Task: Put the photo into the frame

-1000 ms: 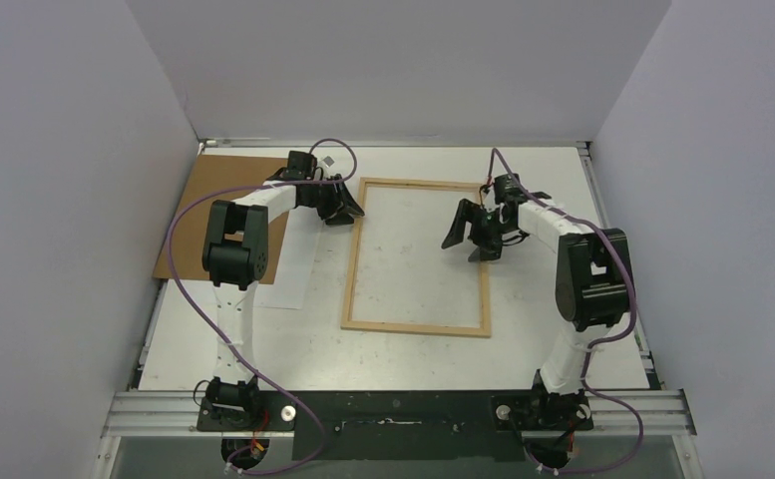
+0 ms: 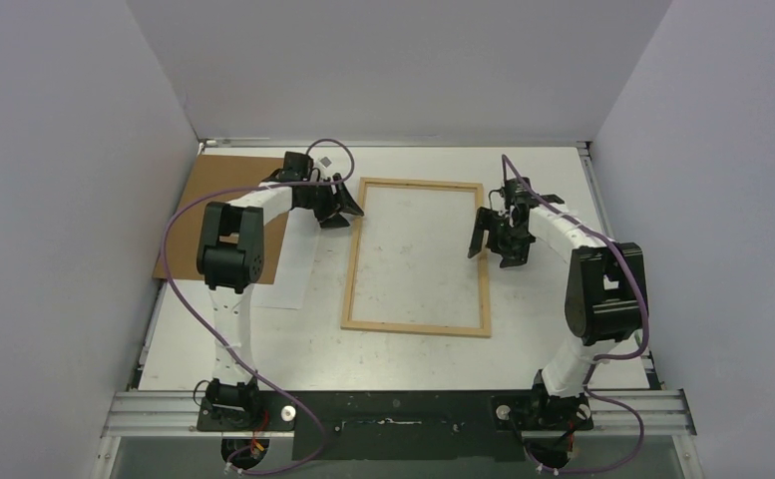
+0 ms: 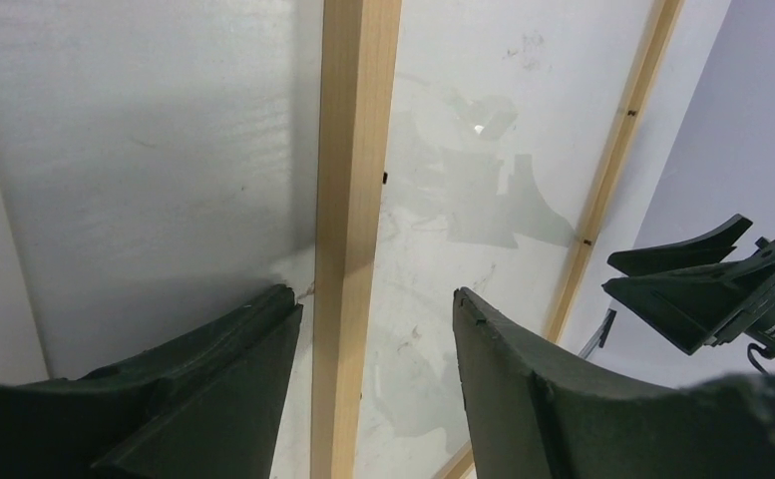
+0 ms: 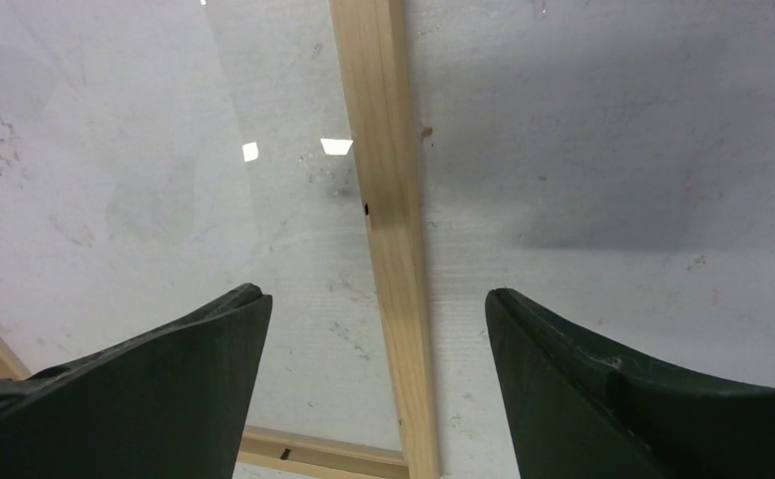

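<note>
The wooden frame [image 2: 413, 329] lies in the middle of the table with a clear sheet inside. My left gripper hovers at its left bar [image 3: 348, 200], fingers apart on either side of the bar. My right gripper stands open over the right bar [image 4: 398, 269], nothing between its fingers but the view of wood below. A white sheet [image 2: 283, 284], perhaps the photo, lies left of the frame, partly under the left arm; its edge shows at the left of the left wrist view.
A brown board [image 2: 184, 239] lies at the back left, partly under the left arm. The table in front of the frame is clear. Purple cables loop over both arms.
My right gripper moved rightward off the frame's interior to its right bar, and slightly toward the front. The left gripper has shifted very slightly.
</note>
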